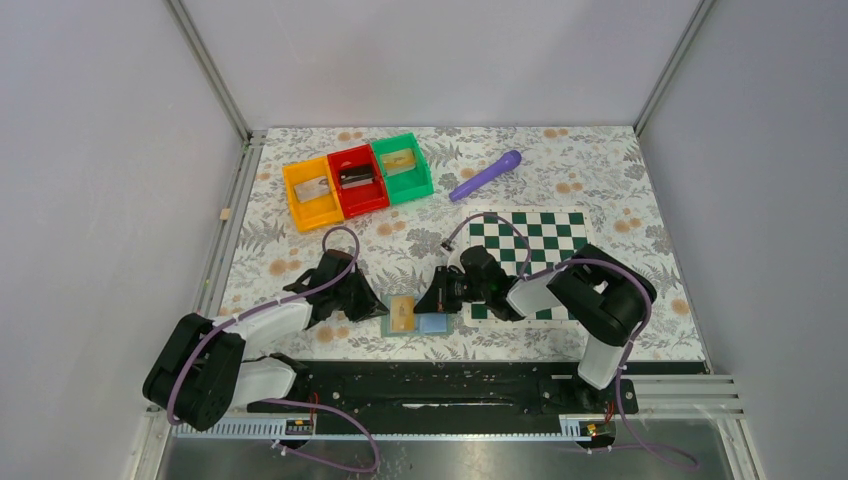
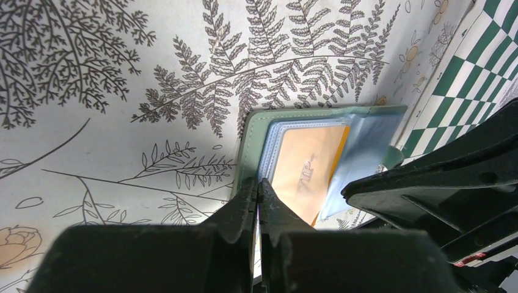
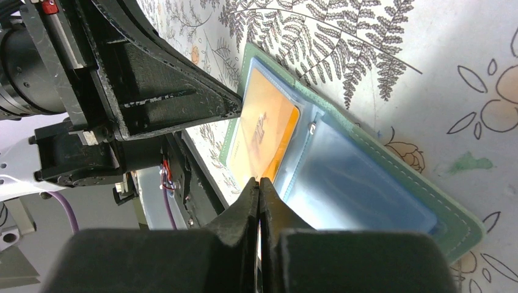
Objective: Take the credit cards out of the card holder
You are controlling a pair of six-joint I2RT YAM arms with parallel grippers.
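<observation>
The card holder (image 1: 388, 326) lies spread flat near the table's front edge, green-edged with clear blue pockets. An orange card (image 3: 261, 125) sits in its left pocket; the right pocket (image 3: 360, 177) looks pale blue. Over the holder's left border, my left gripper is shut; whether it pinches the green edge (image 2: 251, 143) is hidden by its tips. My right gripper is shut with nothing between its fingers, its tips above the card's yellow edge (image 3: 286, 141). The card lies outside those fingers.
Joined yellow (image 1: 318, 212), red (image 1: 372, 200) and green (image 1: 412, 186) bins stand at the back left, each with something inside. A purple microphone-shaped object (image 1: 485, 176) lies behind a checkered board (image 1: 530, 230). The table between bins and holder is clear.
</observation>
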